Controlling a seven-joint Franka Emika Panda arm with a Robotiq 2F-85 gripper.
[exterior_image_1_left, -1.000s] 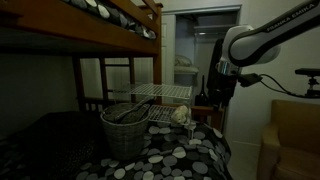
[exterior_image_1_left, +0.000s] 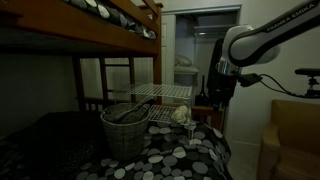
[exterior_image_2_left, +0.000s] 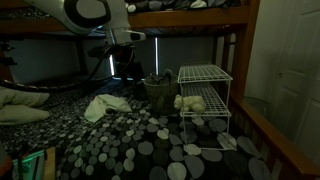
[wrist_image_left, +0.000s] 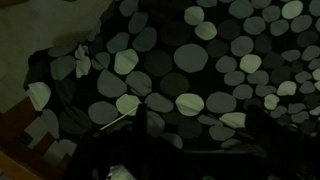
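My gripper (exterior_image_1_left: 220, 96) hangs above the bed, pointing down, at the right in exterior view 1. Two dark fingers stand apart at the bottom of the wrist view, so the gripper looks open, with only the dotted bedspread (wrist_image_left: 185, 58) beneath the gap. A woven basket (exterior_image_1_left: 125, 134) stands on the bed, with dark contents at its top. Beside it is a white wire rack (exterior_image_2_left: 204, 74) of two tiers, and a pale plush-like thing (exterior_image_2_left: 190, 103) sits at its lower level. A crumpled white cloth (exterior_image_2_left: 108, 106) lies on the bed, apart from the basket.
The upper bunk (exterior_image_1_left: 90, 38) overhangs the basket and rack. A wooden rail (exterior_image_2_left: 270, 135) runs along the bed's edge. A brown armchair (exterior_image_1_left: 293, 135) stands by the arm. Much of the bedspread in front of the basket is bare. The light is dim.
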